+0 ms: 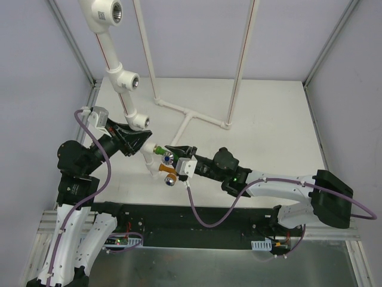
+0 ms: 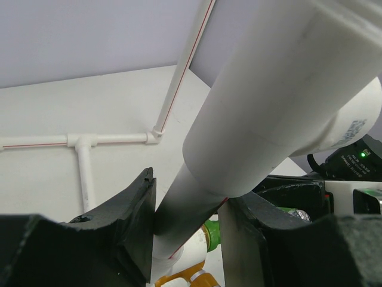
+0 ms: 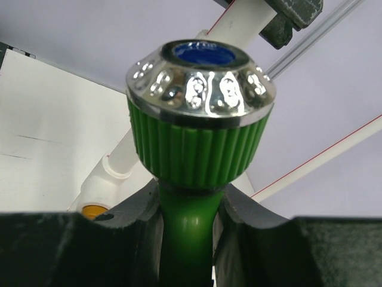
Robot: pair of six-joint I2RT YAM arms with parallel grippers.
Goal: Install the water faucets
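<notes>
A tall white pipe [image 1: 109, 51] with side sockets runs down the left of the top view. My left gripper [image 1: 138, 140] is around it low down, and in the left wrist view its fingers [image 2: 138, 209] press on both sides of the pipe [image 2: 250, 113]. A green faucet [image 1: 159, 150] points sideways into a pipe socket below that gripper; the joint itself is too small to judge. My right gripper is around the faucet's green body, under its ribbed knob [image 3: 197, 143] with chrome rim and blue cap. Below it, an orange faucet [image 1: 167, 169] sits at the lower socket.
Higher up, the pipe has open sockets: a top one [image 1: 117, 12], a middle one [image 1: 135, 82] and a lower one [image 1: 143, 121]. A thin pipe frame [image 1: 206, 119] stands behind. To the right, the white board [image 1: 268, 131] is bare.
</notes>
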